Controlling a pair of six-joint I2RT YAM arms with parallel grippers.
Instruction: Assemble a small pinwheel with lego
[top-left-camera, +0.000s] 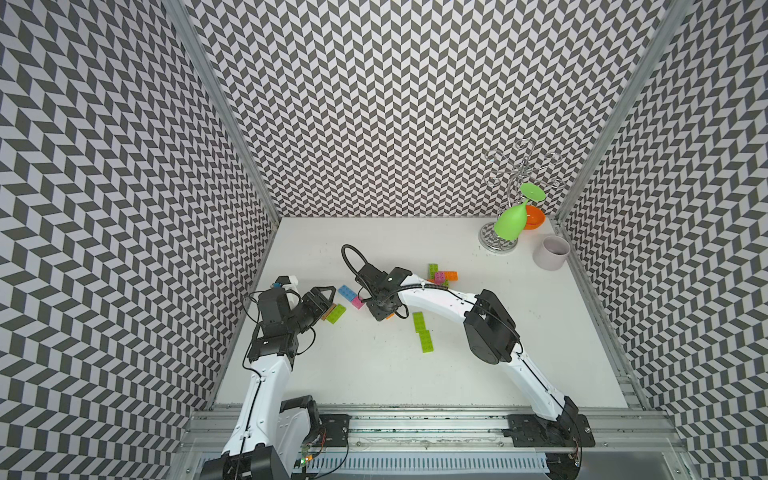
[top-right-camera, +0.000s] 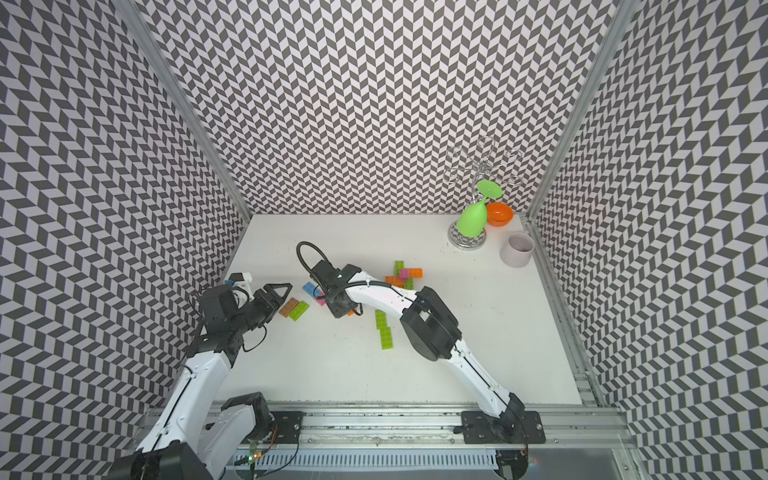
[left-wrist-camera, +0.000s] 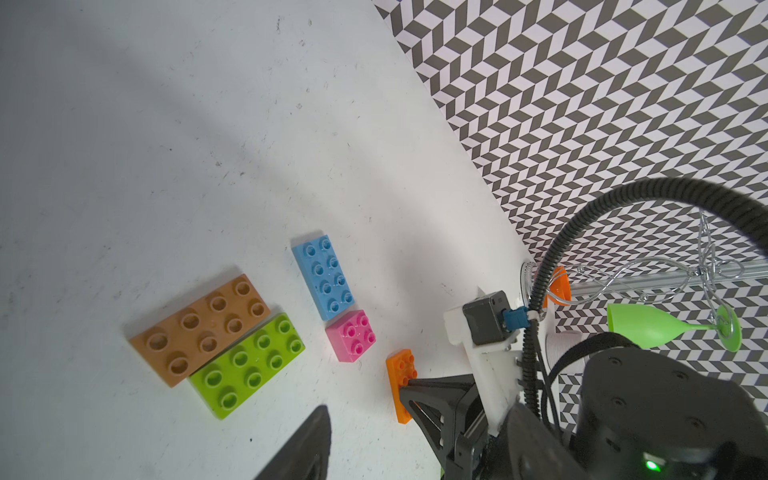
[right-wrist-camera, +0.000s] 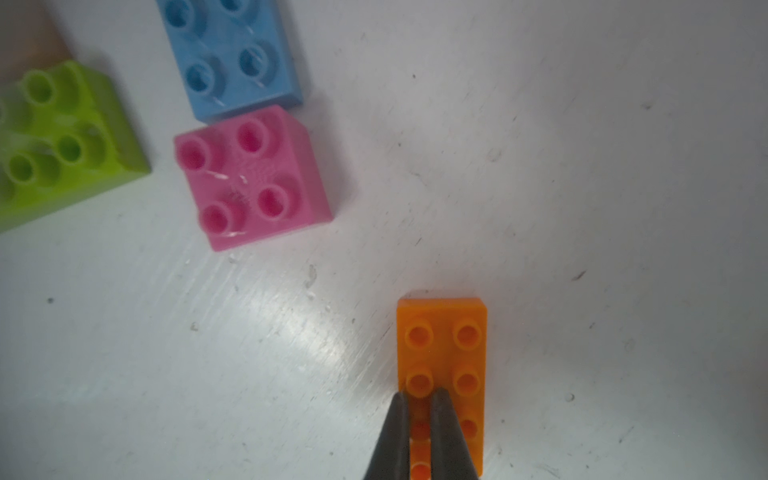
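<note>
My right gripper is shut, its fingertips over an orange brick (right-wrist-camera: 442, 320) on the table, whose orange shows through the narrow slit between them. To its left, a pink brick (right-wrist-camera: 248, 172) touches the end of a blue brick (right-wrist-camera: 232, 60). My left gripper (top-left-camera: 329, 297) stands open at the left, empty; the left wrist view shows its fingers wide apart. Under it lie a brown brick (left-wrist-camera: 200, 324) and a green brick (left-wrist-camera: 248, 364), side by side. A cluster of green, pink and orange bricks (top-right-camera: 405, 273) lies behind the right arm, partly hidden in the top left view.
Two green bricks (top-left-camera: 422, 332) lie end to end in front of the right arm. At the back right stand a metal rack (top-left-camera: 497, 238) with a green cup, an orange bowl (top-right-camera: 500, 213) and a pale mug (top-left-camera: 551, 253). The front right table is clear.
</note>
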